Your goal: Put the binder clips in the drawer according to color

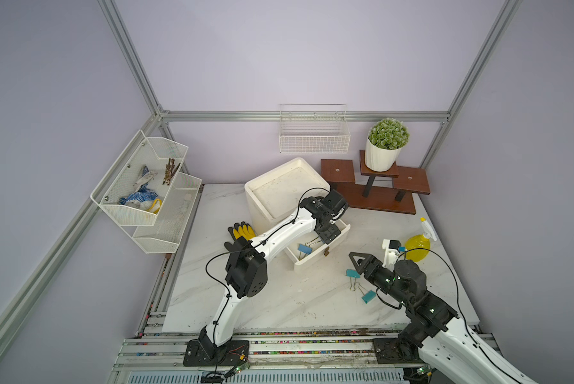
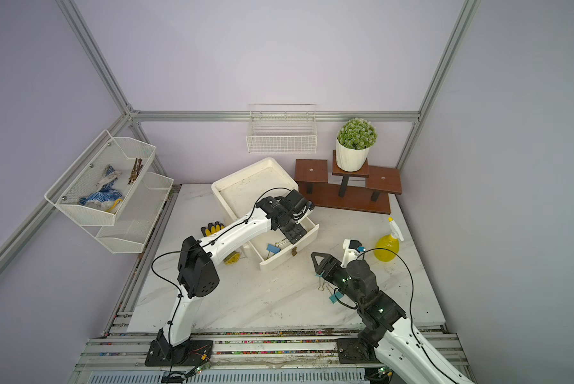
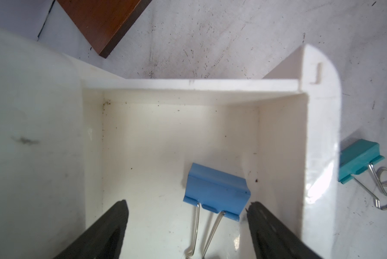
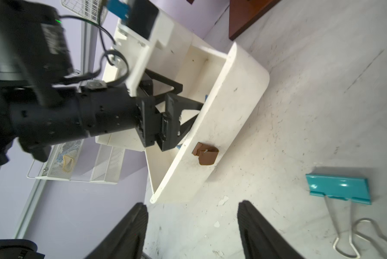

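Observation:
My left gripper is open over the pulled-out white drawer (image 1: pixel 298 263). Its fingers (image 3: pixel 109 226) stand wide apart, and a blue binder clip (image 3: pixel 217 190) lies on the drawer floor ahead of them, not gripped. In the top left view a blue clip (image 1: pixel 304 249) shows in the drawer's left part; the left gripper hides some of the inside. On the table right of the drawer lie two teal clips, the farther one (image 1: pixel 352 273) and the nearer one (image 1: pixel 368 296). Beside them my right gripper hangs open and empty; both teal clips lie in front of it.
A brown handle (image 4: pixel 207 155) sticks out of the drawer front. Behind stands a wooden plant stand (image 1: pixel 376 197); a yellow spray bottle (image 1: pixel 417 247) is at the right. Black-and-yellow gloves (image 1: pixel 242 231) lie left of the drawer. The front middle of the table is clear.

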